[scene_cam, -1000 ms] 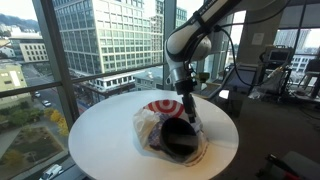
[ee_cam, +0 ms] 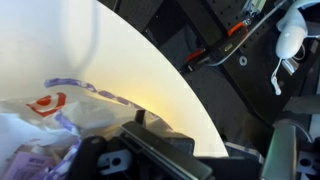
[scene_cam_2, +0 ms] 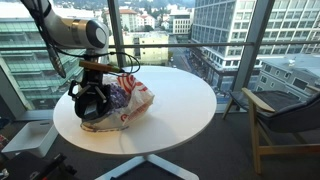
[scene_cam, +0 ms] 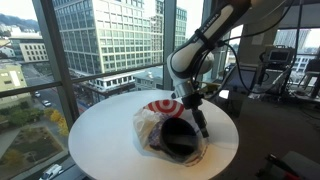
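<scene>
A crumpled plastic bag, white with red and blue print [scene_cam_2: 130,100], lies on the round white table [scene_cam: 100,135]. At its front is a dark, round-mouthed object [scene_cam: 180,138], its opening facing exterior view 1. My gripper [scene_cam: 193,113] is over the bag's edge, close above the dark object. In the wrist view the gripper stands open at the bottom, with the bag [ee_cam: 60,110] to its left and nothing seen held between its fingers. Whether a fingertip touches the bag or dark object cannot be told.
The left part of the table in exterior view 1 is bare. Its rim [ee_cam: 190,95] runs close by the gripper, with dark floor beyond. A wooden-armed chair [scene_cam_2: 275,120] stands apart from the table. Windows surround the room.
The arm has come down slightly, and a finger now reaches lower at the right of the dark object. The bag and dark object look unmoved.
</scene>
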